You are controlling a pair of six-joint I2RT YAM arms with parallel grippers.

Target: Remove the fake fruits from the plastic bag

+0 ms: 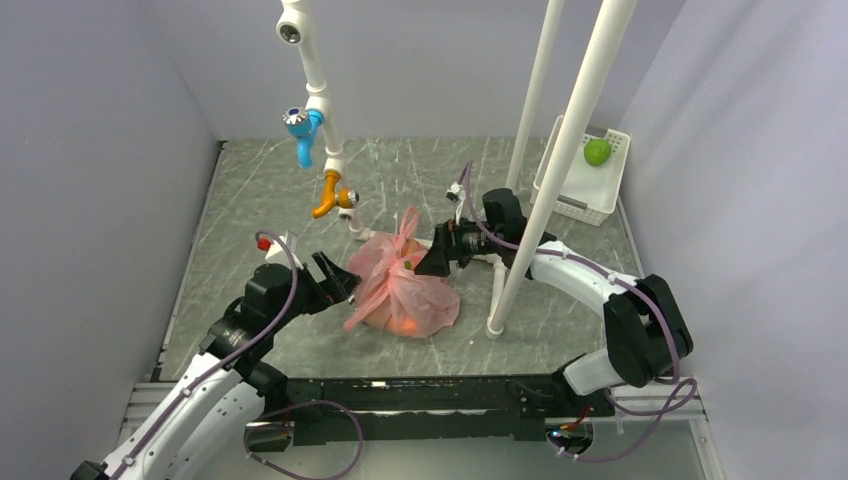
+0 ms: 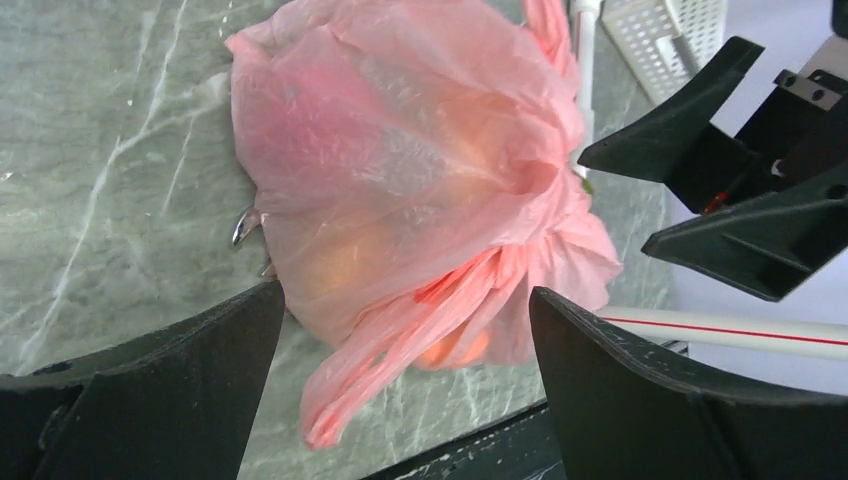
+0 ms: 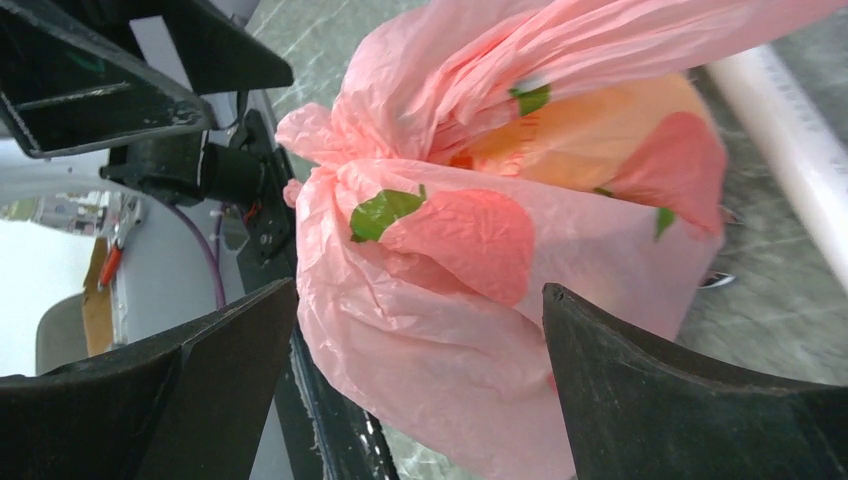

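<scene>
A translucent pink plastic bag (image 1: 400,290) with orange shapes inside lies crumpled in the middle of the counter; in the right wrist view its knotted, twisted part (image 3: 400,120) shows above pink folds with green patches. My left gripper (image 1: 342,280) stands open at the bag's left side, and in the left wrist view the bag (image 2: 390,170) fills the space beyond its spread fingers. My right gripper (image 1: 440,250) is open at the bag's upper right, its fingertips close over the folds. Neither visibly holds anything; whether they touch the bag is unclear.
A white basket (image 1: 585,190) with a green fruit (image 1: 597,151) sits at the back right. White pipes (image 1: 565,160) stand beside my right arm. Pipework with blue (image 1: 305,145) and orange (image 1: 330,195) taps rises behind the bag. The counter's left side is mostly clear.
</scene>
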